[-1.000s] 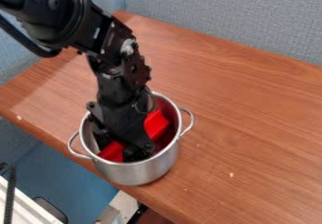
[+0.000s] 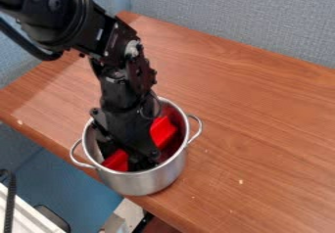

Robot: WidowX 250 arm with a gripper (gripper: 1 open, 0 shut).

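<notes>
A silver two-handled pot (image 2: 151,178) stands near the front left edge of the wooden table. My black gripper (image 2: 135,144) reaches down inside it, over a red object (image 2: 163,131) that lies in the pot and shows on both sides of the fingers. The gripper looks closed on the red object, though the fingertips are mostly hidden by the arm and the pot's interior.
The table (image 2: 256,119) is clear to the right of and behind the pot. Its left edge drops to a blue floor, with white items at the lower left. Grey panels stand behind.
</notes>
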